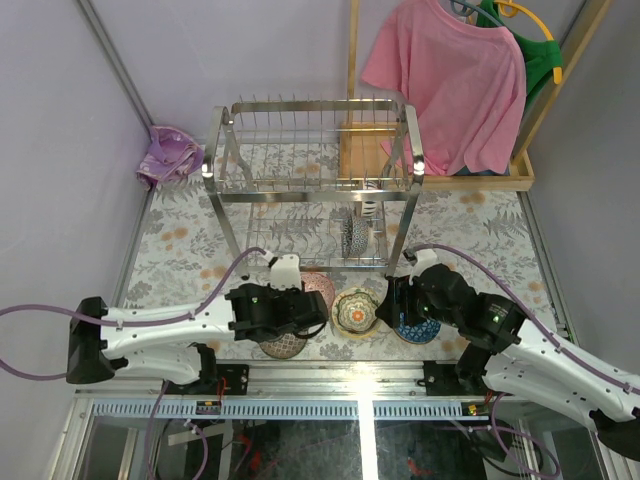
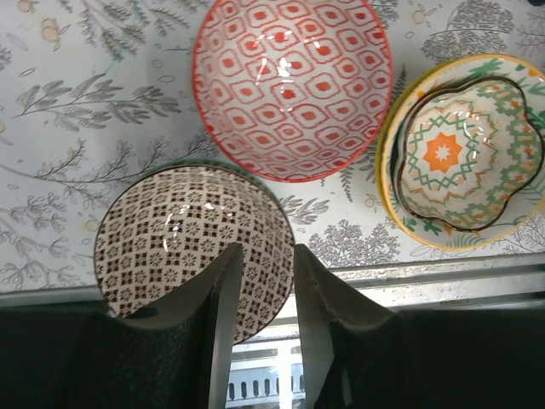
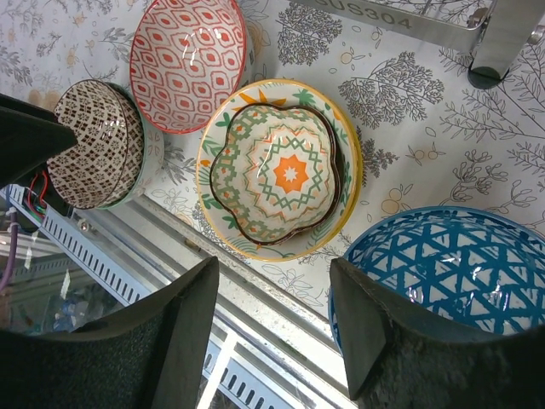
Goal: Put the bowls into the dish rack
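Observation:
My left gripper has its fingers close together above a brown-dotted bowl (image 2: 187, 221); whether it holds anything is unclear. A red-patterned bowl (image 2: 289, 77) lies behind that, and a scalloped bowl (image 3: 272, 170) nests in a yellow-rimmed one (image 3: 349, 204). My right gripper is part open over the edge of a blue bowl (image 3: 443, 264), nothing visible between its fingers. The steel dish rack (image 1: 310, 195) stands behind the bowls, a patterned bowl (image 1: 355, 236) upright on its lower tier.
A wooden clothes stand with a pink shirt (image 1: 450, 90) is at back right. A purple bag (image 1: 168, 155) sits at back left. The patterned mat (image 1: 470, 230) is clear right of the rack.

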